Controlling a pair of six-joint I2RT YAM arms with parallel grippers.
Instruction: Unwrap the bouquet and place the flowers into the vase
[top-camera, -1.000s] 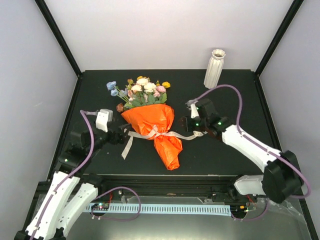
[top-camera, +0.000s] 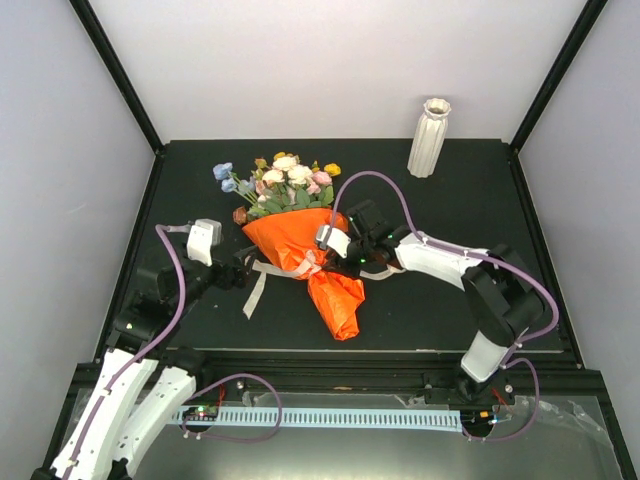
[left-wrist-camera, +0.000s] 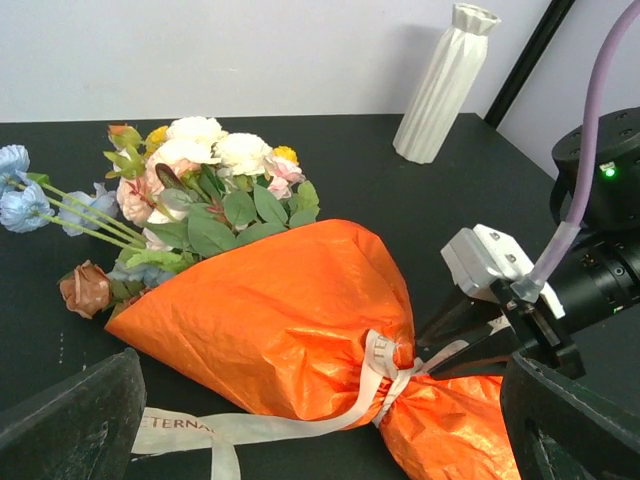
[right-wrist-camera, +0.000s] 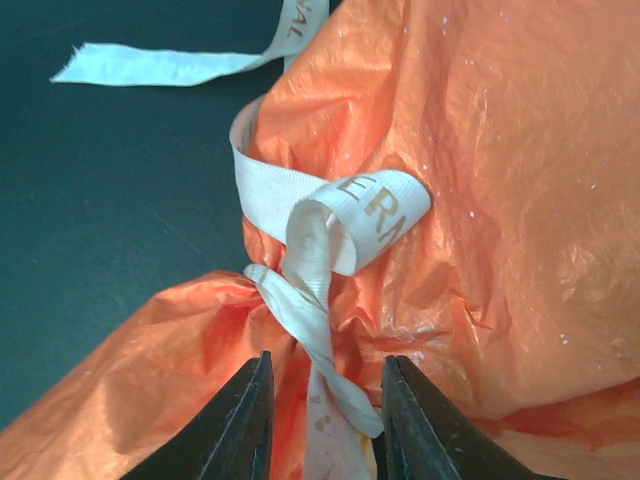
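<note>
On the dark table lies a bouquet of pink, cream, yellow and blue flowers (top-camera: 285, 182), wrapped in orange paper (left-wrist-camera: 290, 310). A pale printed ribbon (left-wrist-camera: 375, 370) is tied round the wrap's narrow waist. Over that knot stands my right gripper, fingers part open, with ribbon and orange paper showing between the fingertips in the right wrist view; no firm hold on it shows. My left gripper (top-camera: 248, 264) is open and empty, left of the bouquet near the ribbon's loose end. A white ribbed vase (top-camera: 428, 138) stands upright at the back right.
Bare black tabletop (top-camera: 470, 200) surrounds the vase and lies in front of it. White walls close off the back and sides. A purple cable (top-camera: 505, 262) loops above the right arm.
My right arm has swung left from beside the ribbon's right-hand end to over the bouquet's tied waist. The left arm, bouquet and vase have stayed put.
</note>
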